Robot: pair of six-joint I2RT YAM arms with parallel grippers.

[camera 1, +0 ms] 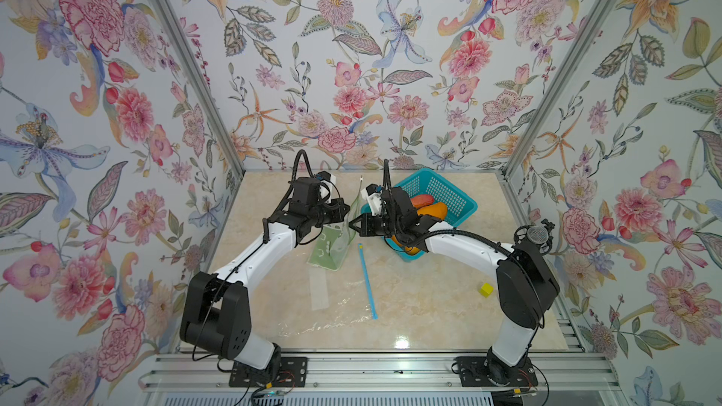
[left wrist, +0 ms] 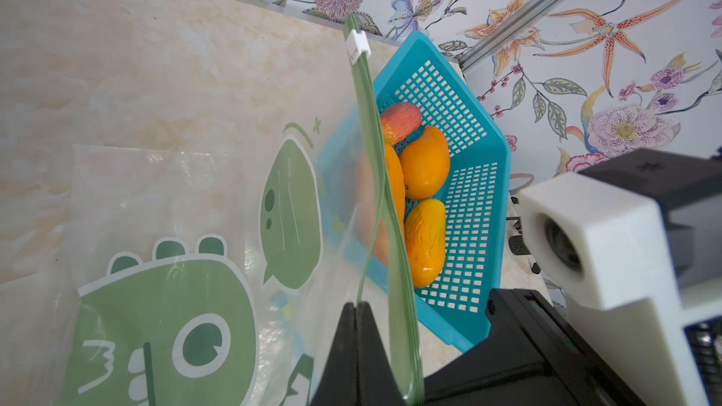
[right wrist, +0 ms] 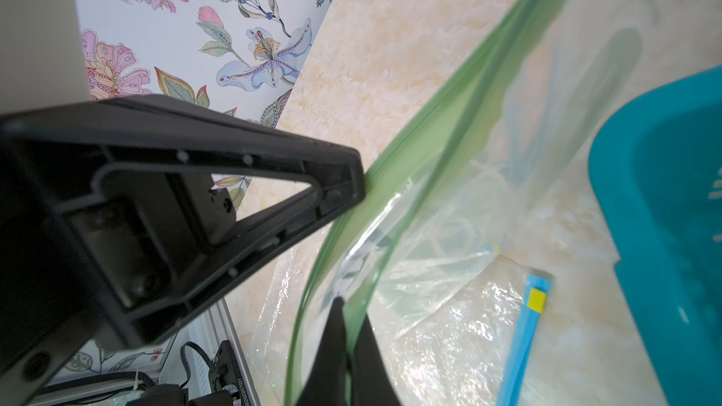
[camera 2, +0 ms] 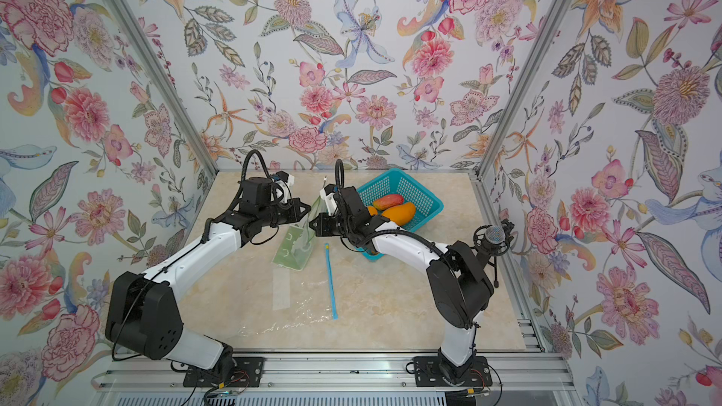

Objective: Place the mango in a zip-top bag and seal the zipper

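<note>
A clear bag with green cartoon prints (left wrist: 150, 331) hangs between my grippers, a white slider (left wrist: 358, 45) at the far end of its green zip edge. My left gripper is shut on one thin wall of the bag's mouth. The right gripper is shut on the bag's green rim on the opposite side, and the two walls stand apart. No fruit shows inside the part of the bag in view. Mangoes lie in the turquoise basket (left wrist: 489, 270): a yellow one (left wrist: 426, 240), an orange one (left wrist: 425, 161) and a reddish one (left wrist: 400, 121).
Flat on the table lies another clear bag with a blue strip (camera 1: 367, 282) and a pale label (camera 1: 319, 288). A small yellow cube (camera 1: 486, 289) sits at the right. The basket stands close behind my right arm; the front right table is free but for the yellow cube.
</note>
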